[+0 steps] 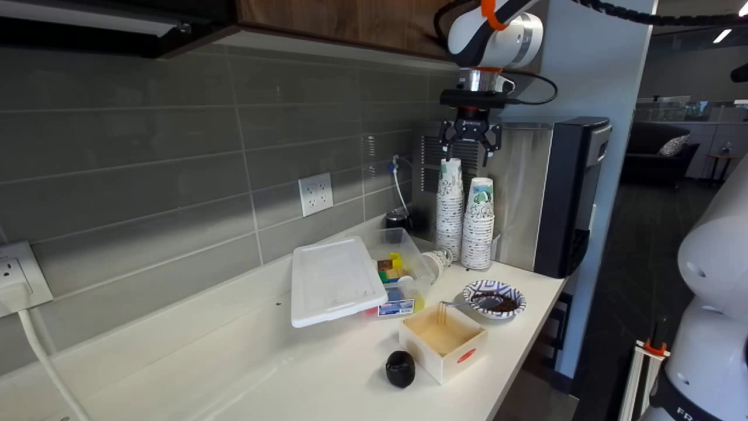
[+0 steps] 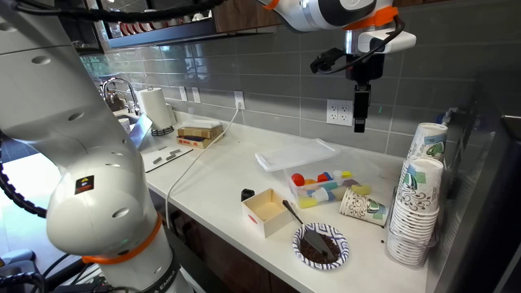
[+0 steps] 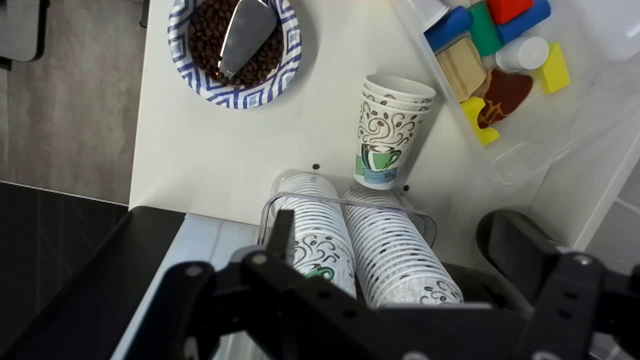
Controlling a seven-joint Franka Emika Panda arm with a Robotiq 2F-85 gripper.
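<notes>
High above the two cup stacks, my gripper is open, its fingers spread wide with nothing held between them. Below it, the paper cups stand upside down in a left stack and a right stack, held in a clear plastic holder. A few nested cups lie on their side on the counter, in front of the holder and beside the clear bin.
A patterned bowl holds coffee beans and a scoop. Nearby are a wooden box, a black object and the bin's tilted white lid. The steel machine stands close behind the stacks.
</notes>
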